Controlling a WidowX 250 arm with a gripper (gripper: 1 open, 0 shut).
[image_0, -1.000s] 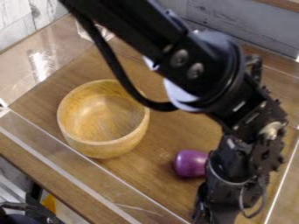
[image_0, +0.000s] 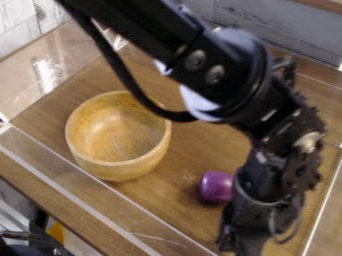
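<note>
A purple, rounded object (image_0: 215, 187) lies on the wooden table, partly behind the dark arm. The gripper (image_0: 245, 228) is low at the right front, just below and right of that object; its fingertips are dark and blurred, and nothing shows clearly between them. A light wooden bowl (image_0: 118, 135) stands empty to the left of the purple object.
The wooden table top (image_0: 78, 88) is clear behind and left of the bowl. Clear panels and strips run along its left and front edges, and a pale wall stands at the back. The arm hides much of the right side.
The gripper has risen slightly over the last second. The purple object and the bowl have not visibly moved.
</note>
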